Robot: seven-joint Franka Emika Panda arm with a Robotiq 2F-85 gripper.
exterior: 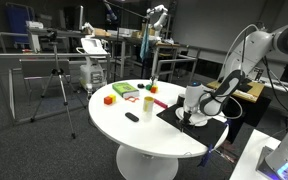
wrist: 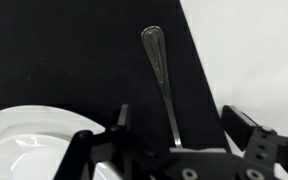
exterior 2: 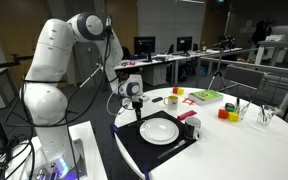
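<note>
In the wrist view a silver utensil handle (wrist: 156,60) lies on the black mat (wrist: 74,50). Its lower end runs down into the space between my gripper's fingers. My gripper stands open around this end, with a wide gap on both sides. The white plate (wrist: 14,135) is at the lower left, close to the left finger. From the opposite side, the plate (exterior 2: 160,126) rests on the mat, and the gripper (exterior 2: 141,99) is beyond it. Whether the fingertips touch the mat cannot be told.
A white mug (exterior 2: 193,127) stands beside the mat. Farther along the round white table are a green box (exterior 2: 206,97), a black object (exterior: 132,117) and several small coloured blocks. Bare tabletop (exterior 2: 224,150) lies on the mug's far side from the plate.
</note>
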